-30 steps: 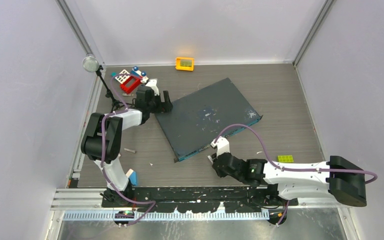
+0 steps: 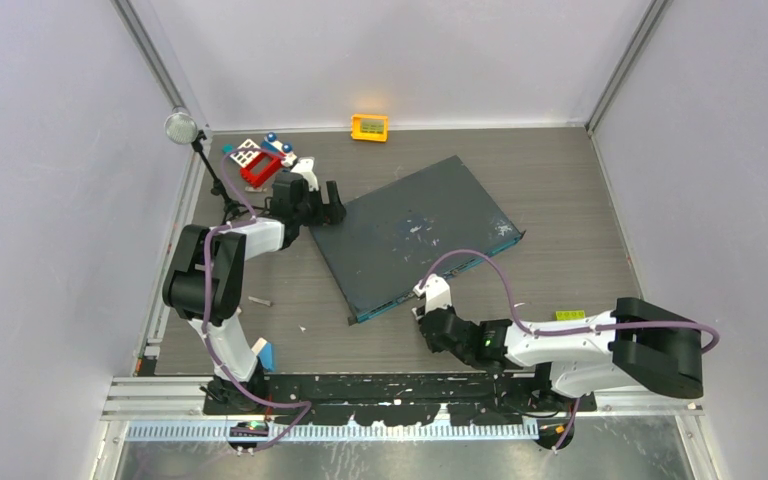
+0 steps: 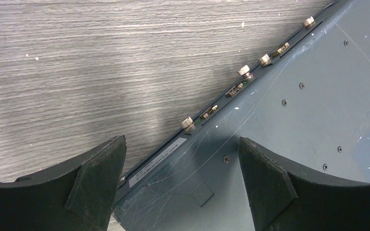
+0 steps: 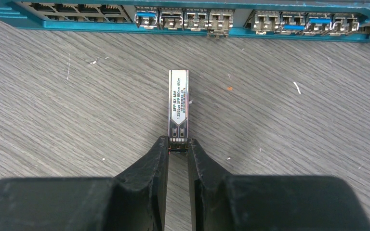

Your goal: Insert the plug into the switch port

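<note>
The dark grey switch [image 2: 415,235] lies flat on the table, its blue port edge [image 4: 53,25] facing my right arm, with rows of metal cages. My right gripper is shut on the rear end of a silver SFP plug [image 4: 178,96], which points toward that port edge, a short stretch of table between them. My left gripper stands open over the switch's far-left side edge [image 3: 197,139], where thumbscrews [image 3: 188,122] show; nothing is between its fingers.
Toy pieces [image 2: 260,165] and a lamp stand sit at the back left, a yellow box [image 2: 369,127] at the back, a green block [image 2: 570,315] at the right front. The table right of the switch is otherwise clear.
My right arm and gripper have moved a little to the left along the switch's front. The left arm shows no visible movement.
</note>
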